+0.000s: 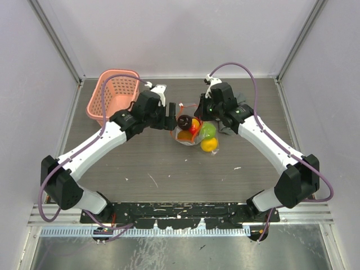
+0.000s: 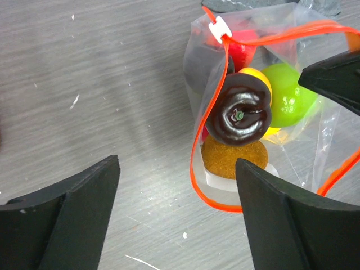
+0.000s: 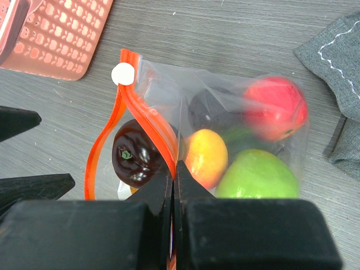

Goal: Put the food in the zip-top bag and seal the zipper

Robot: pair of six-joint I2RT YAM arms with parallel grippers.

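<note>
The clear zip bag [image 2: 199, 67] with orange zipper holds a dark pepper [image 2: 239, 109], a brown item [image 2: 228, 157], a green fruit [image 3: 256, 177], a yellow one [image 3: 205, 157] and a red one [image 3: 275, 107]. My right gripper is shut on the bag's zipper edge. My left gripper stands open beside the bag's mouth, just left of it in the top view, with nothing between its fingers.
A pink basket [image 1: 104, 95] sits at the back left. A grey cloth [image 3: 337, 67] lies right of the bag. The table's front and left of the bag are largely clear.
</note>
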